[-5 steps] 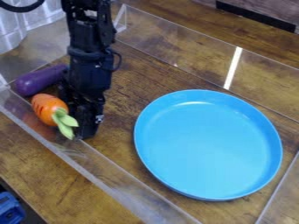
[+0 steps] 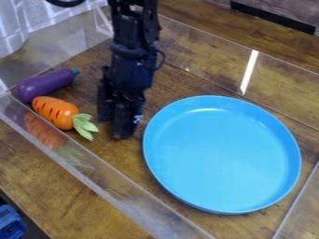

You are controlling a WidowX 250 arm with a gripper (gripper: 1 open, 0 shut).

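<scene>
The dark robot arm hangs from the top of the view, its gripper (image 2: pixel 119 119) low over the wooden board just right of a toy carrot (image 2: pixel 55 110). Whether its fingers are open or shut is unclear in the dark shapes. The orange carrot lies with its pale green leaves pointing down-right, near the fingers. A purple eggplant (image 2: pixel 45 84) lies behind the carrot at the left.
A large blue plate (image 2: pixel 221 152) fills the right middle. Clear plastic walls edge the board, and a small blue object (image 2: pixel 7 223) sits outside at the lower left. Bare wood shows at the back and front left.
The gripper has shifted up and right from its earlier spot over the carrot. The carrot has turned and now lies apart at the left, its leaves pointing right.
</scene>
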